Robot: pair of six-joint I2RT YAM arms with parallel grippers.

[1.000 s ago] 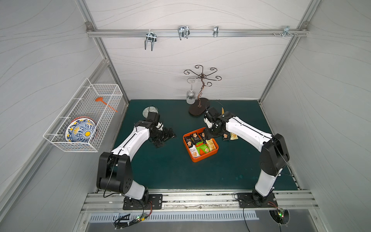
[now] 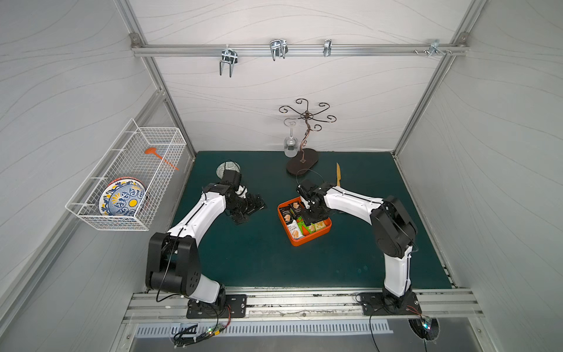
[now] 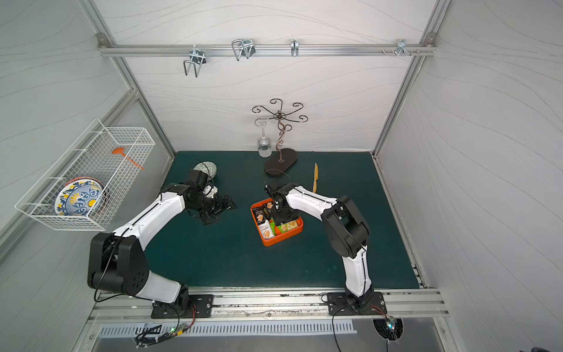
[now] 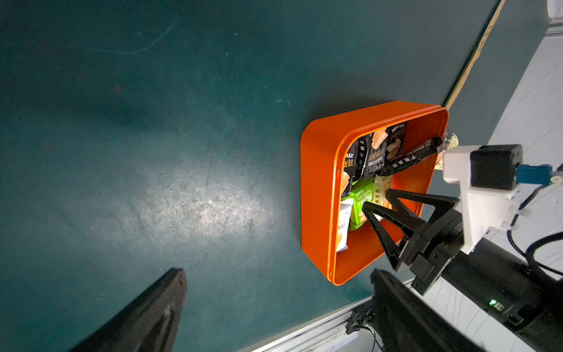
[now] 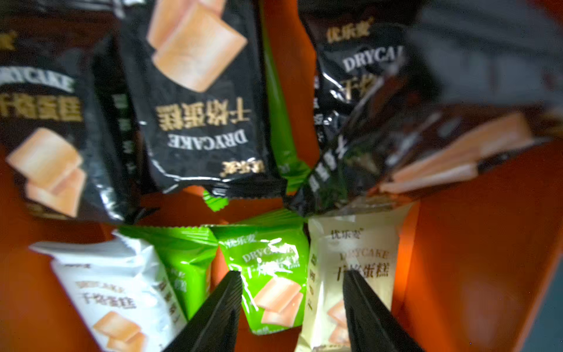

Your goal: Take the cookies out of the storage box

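The orange storage box [image 4: 319, 193] sits on the table with cookie packets inside. In the right wrist view, black packets [image 5: 199, 126] fill one side, one of them [image 5: 352, 146] tilted up and blurred. Along the other side lie a white packet [image 5: 120, 287], green packets [image 5: 264, 281] and a cream packet [image 5: 352, 264]. My right gripper is open inside or just above the box; its fingertips straddle the boundary between the green and cream packets, seemingly without gripping either. My left gripper stands open and empty above bare table left of the box.
A packet [image 4: 454, 142] shows outside the box's far rim, partly hidden. Behind the box are a knife [image 2: 338, 174] and a dark stand [image 2: 302, 163] with a hanging glass [image 2: 291, 146]. A bowl [image 3: 205, 168] stands back left. The front table is clear.
My right arm has moved left, bringing its gripper from the box's right rim over the packets inside. Packets right of the box are now hidden behind the arm. The left arm stays still.
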